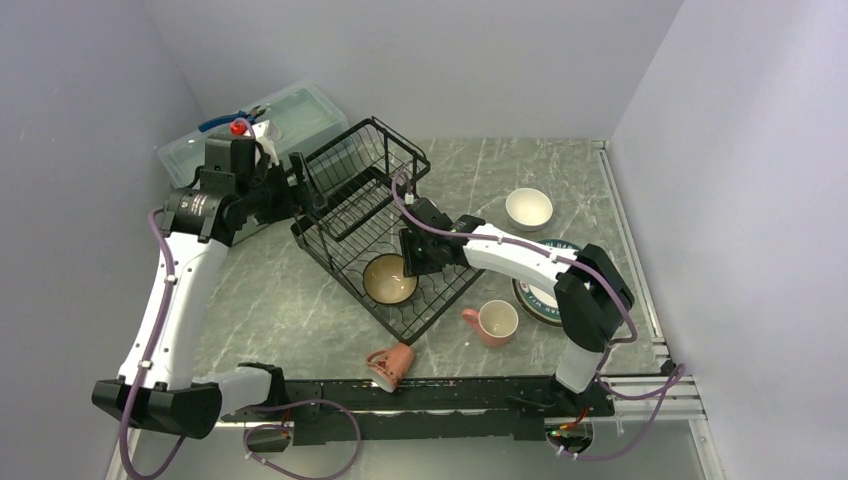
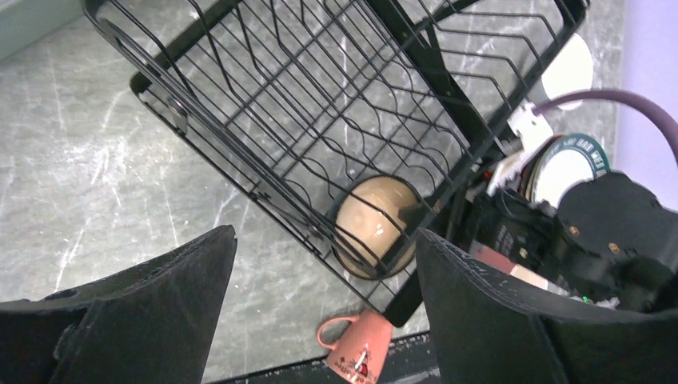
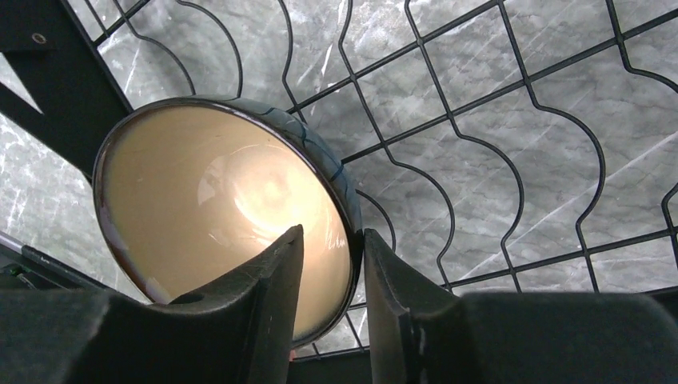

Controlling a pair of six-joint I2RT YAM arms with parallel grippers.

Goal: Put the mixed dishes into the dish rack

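Note:
A dark-rimmed bowl with a tan inside sits in the lower tier of the black dish rack. My right gripper is at its rim, fingers part open around the edge; whether they grip it is unclear. My left gripper hangs open over the rack's upper left, empty. A white bowl, a plate and a pink mug stand right of the rack; another pink mug lies on its side at the front.
A clear plastic bin with blue-handled pliers is at the back left. Bare counter lies left of the rack and behind it to the right. Walls bound the sides and back.

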